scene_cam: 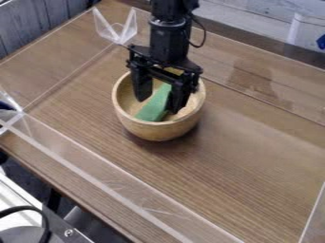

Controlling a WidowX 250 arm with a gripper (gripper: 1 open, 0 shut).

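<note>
A wooden bowl point(162, 128) sits on the table in the middle of the camera view, a green block point(154, 105) lying tilted inside it. My black gripper point(162, 93) is down in the bowl, its open fingers around the upper part of the block. The arm hides part of the bowl's back rim and of the block.
The wooden table point(241, 161) is clear to the right and in front of the bowl. Transparent guards point(121, 28) stand at the back left and along the left and front edges. A pale wall point(267, 24) runs along the back right.
</note>
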